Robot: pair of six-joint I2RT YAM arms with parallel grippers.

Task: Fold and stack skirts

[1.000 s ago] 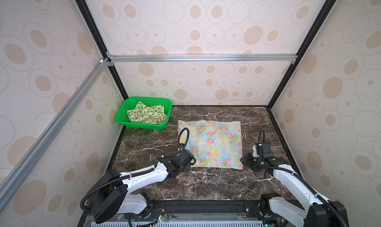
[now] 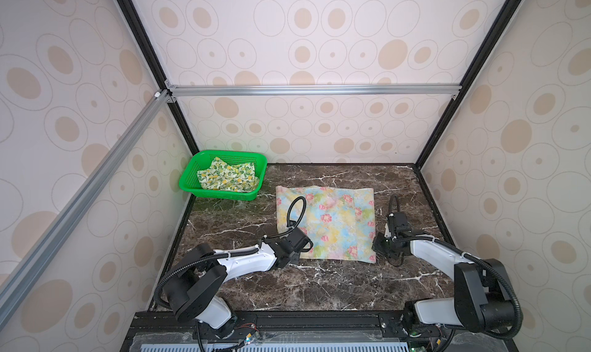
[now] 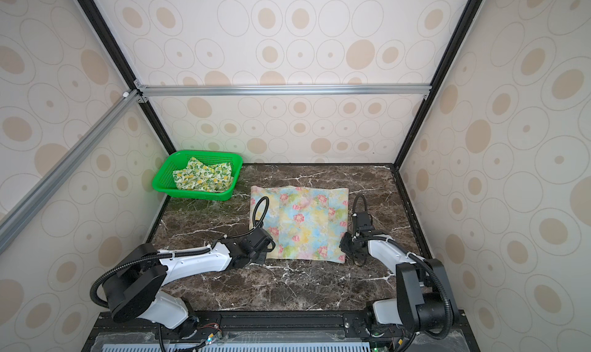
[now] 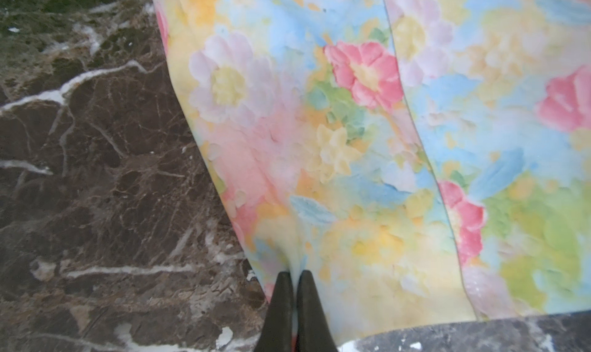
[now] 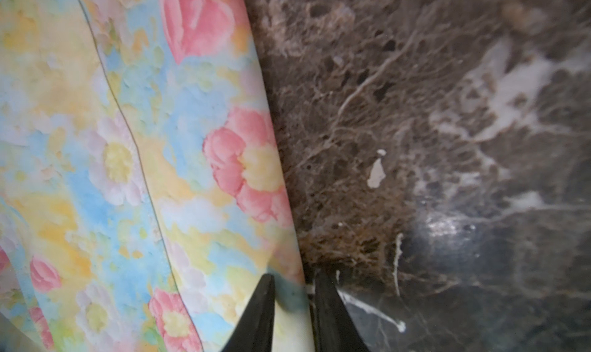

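Note:
The pastel floral skirt (image 2: pixel 335 222) lies flat on the dark marble table, spread as a rough rectangle. In the left wrist view its near left corner is pinched into a crease, and my left gripper is shut on it. My right gripper is at the skirt's right edge near the near right corner. Its fingers (image 5: pixel 261 309) stand apart, with the skirt's edge between them. Another skirt, white with yellow and green print (image 2: pixel 227 176), lies in the green basket (image 2: pixel 187 182).
The basket stands at the back left of the table, apart from the spread skirt. Bare marble (image 2: pixel 344 287) shows in front of the skirt, with more between skirt and back wall. Both arms reach in from the front edge.
The left gripper has moved a little to the right at the skirt's near left corner. The right gripper has moved closer over the near right corner.

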